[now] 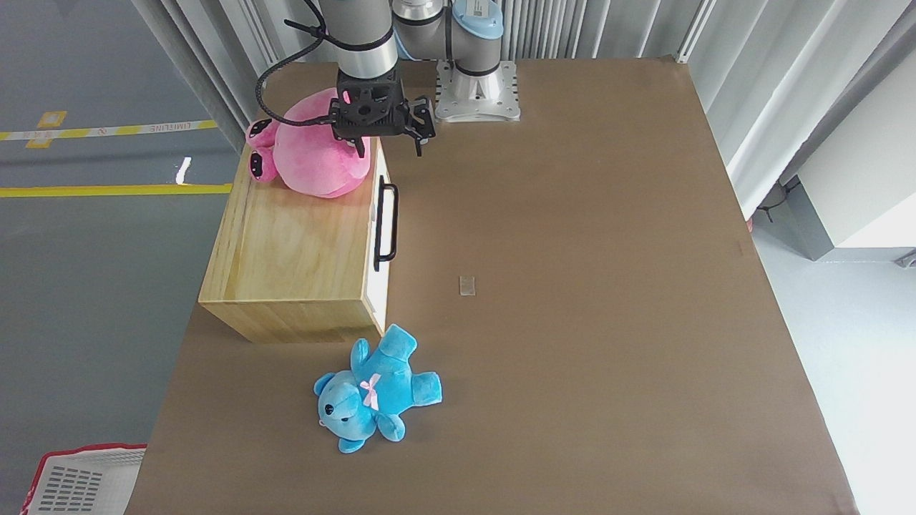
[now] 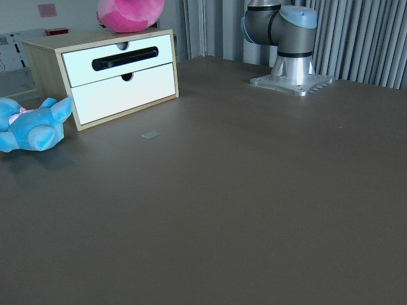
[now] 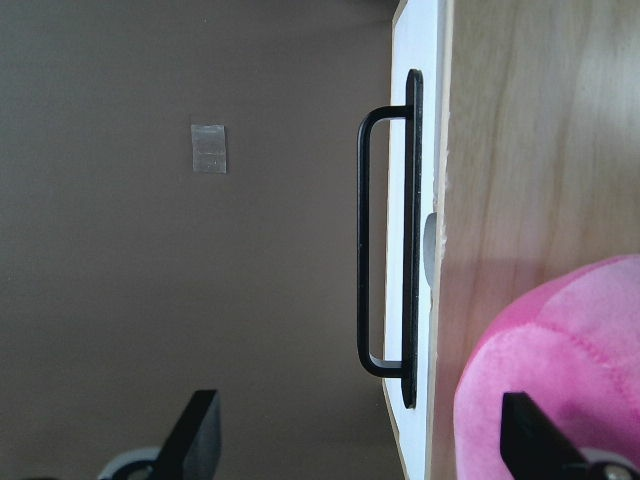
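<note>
A wooden two-drawer box with white fronts stands at the table's left, a black handle on its upper drawer. A pink plush toy rests on top. My gripper is open above the box's edge by the pink toy; in the wrist view its fingers show at the bottom, nothing visible held between them. A blue plush bear with a pink bow lies on the table just in front of the box.
The brown table is clear to the right, apart from a small transparent patch. The arm's base stands at the back. A white basket is off the table at front left.
</note>
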